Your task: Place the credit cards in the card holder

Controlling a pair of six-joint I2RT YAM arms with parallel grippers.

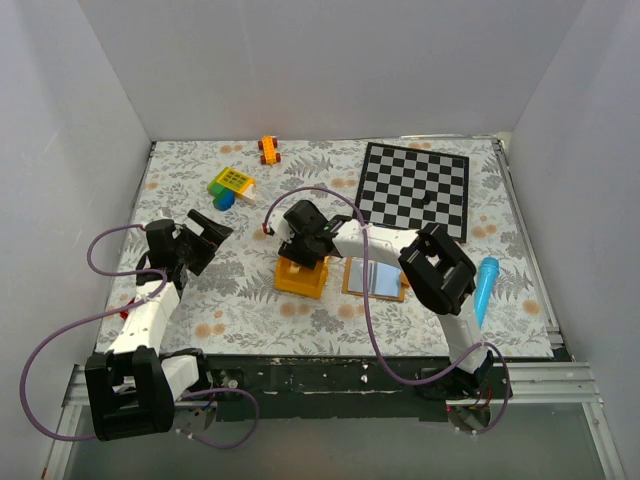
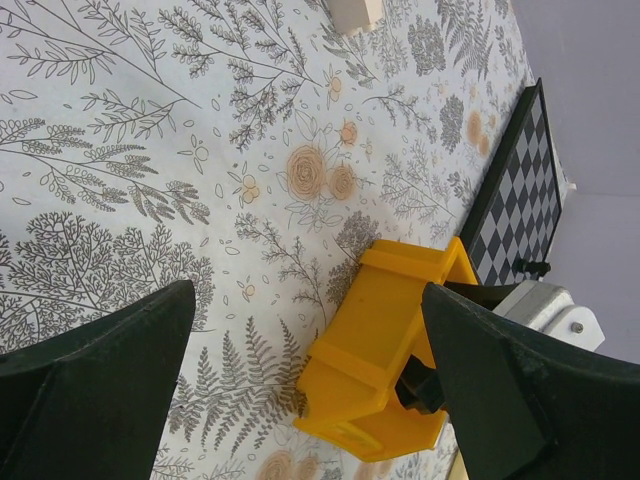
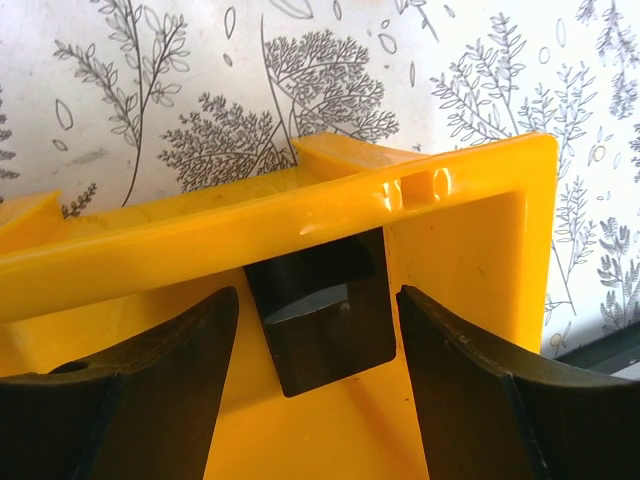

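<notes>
A yellow plastic holder (image 1: 298, 284) sits in the middle of the table. Inside it, in the right wrist view, a glossy black card-like piece (image 3: 320, 314) leans against the yellow wall. My right gripper is open at the holder, its fingers either side of the black piece's lower part; whether they touch it I cannot tell. My left gripper (image 1: 219, 232) stands open over the left of the table, nothing between its fingers. In the left wrist view the holder (image 2: 370, 330) lies beyond its right finger.
A chessboard (image 1: 410, 175) is at the back right, a tray (image 1: 355, 277) right of the holder, a blue cylinder (image 1: 486, 288) at the right. Coloured toys (image 1: 233, 182) and an orange toy (image 1: 269, 150) stand at the back left. The table's left-middle is fairly clear.
</notes>
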